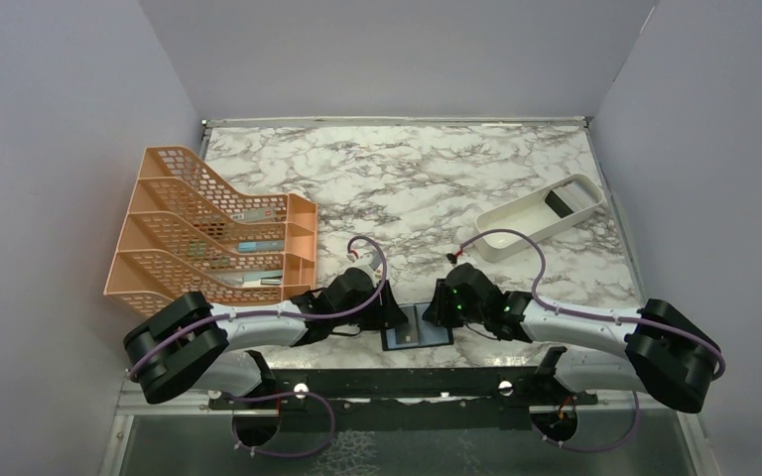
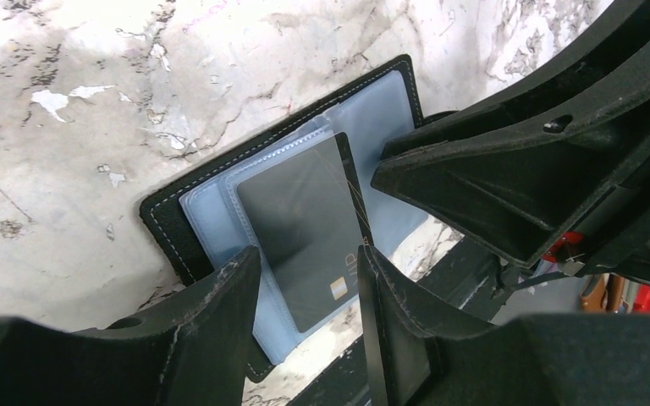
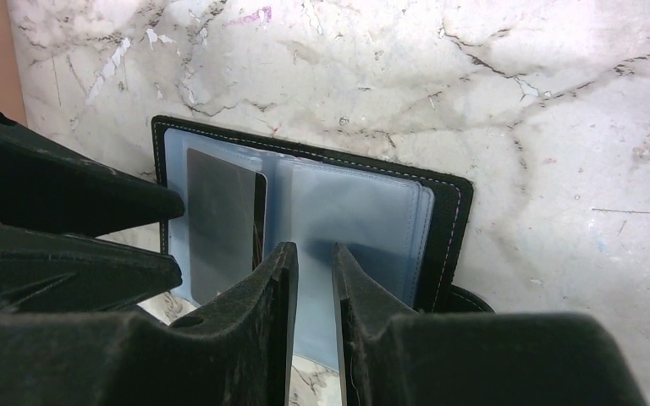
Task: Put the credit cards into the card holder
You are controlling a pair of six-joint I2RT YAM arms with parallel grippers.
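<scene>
The card holder (image 1: 418, 337) lies spread open near the front edge, black outside with clear bluish sleeves. A dark grey card (image 2: 300, 224) with a black stripe on one edge sits in its left sleeve. The right sleeve (image 3: 351, 211) shows no card. Over the left half, my left gripper is open, its fingertips either side of part of the card with nothing gripped. My right gripper is part open above the right sleeve, with a narrow gap and nothing seen between its fingers. How far the card is tucked in is hard to tell.
A white tray (image 1: 513, 224) at the right holds a black card (image 1: 559, 204) and white cards (image 1: 581, 193). An orange slotted rack (image 1: 303, 238) stands at the left. The marble table behind the holder is clear. The two grippers are close together.
</scene>
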